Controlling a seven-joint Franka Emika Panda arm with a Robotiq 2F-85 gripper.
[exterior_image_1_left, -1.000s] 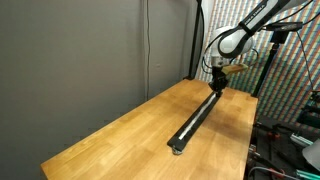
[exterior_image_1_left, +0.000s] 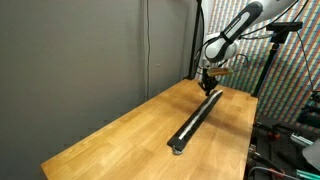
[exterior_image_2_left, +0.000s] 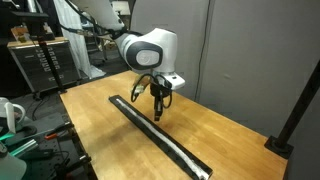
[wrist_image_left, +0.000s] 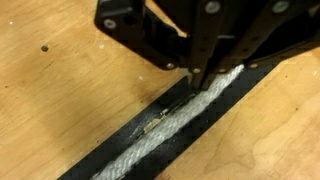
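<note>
A long black strip (exterior_image_1_left: 188, 132) with a pale line down its middle lies across the wooden table; in exterior view 2 this black strip (exterior_image_2_left: 185, 157) runs diagonally. Seen close in the wrist view, a white braided cord (wrist_image_left: 148, 155) lies along the black strip (wrist_image_left: 92, 162). My gripper is shut, pointing down over the cord, and its dark fingers cover part of it. What sits between the fingertips is hidden. In exterior view 2 my gripper (exterior_image_2_left: 158, 115) is low over the strip's middle stretch.
Bare wooden table (exterior_image_1_left: 105, 145) spreads to the left of the strip, clear of objects. A grey wall (exterior_image_1_left: 85, 70) stands behind it. Dark equipment (exterior_image_1_left: 292, 145) is at the table's right edge. A dark post with a base (exterior_image_2_left: 279, 146) stands at the right in exterior view 2.
My arm and gripper have shifted slightly to the left in exterior view 1, staying low near the strip's far end. The strip has not visibly moved.
</note>
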